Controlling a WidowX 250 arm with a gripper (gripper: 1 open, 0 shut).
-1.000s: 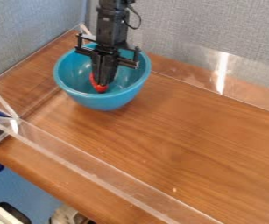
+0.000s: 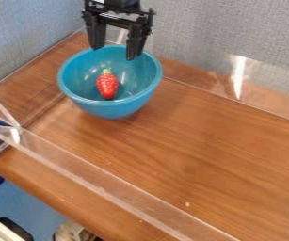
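A red strawberry (image 2: 107, 85) lies inside a blue bowl (image 2: 124, 104) at the upper left of the wooden table. Above the bowl's back rim hangs my black gripper (image 2: 114, 47), open, its two fingers apart with nothing between them.
Grey textured walls stand behind and to the left. A low clear plastic edge (image 2: 96, 188) runs along the table's near left side, beside a blue-and-white object at the far left. The wood to the right of the bowl is bare.
My gripper has risen up out of the bowl, leaving the strawberry in view at the bowl's bottom.
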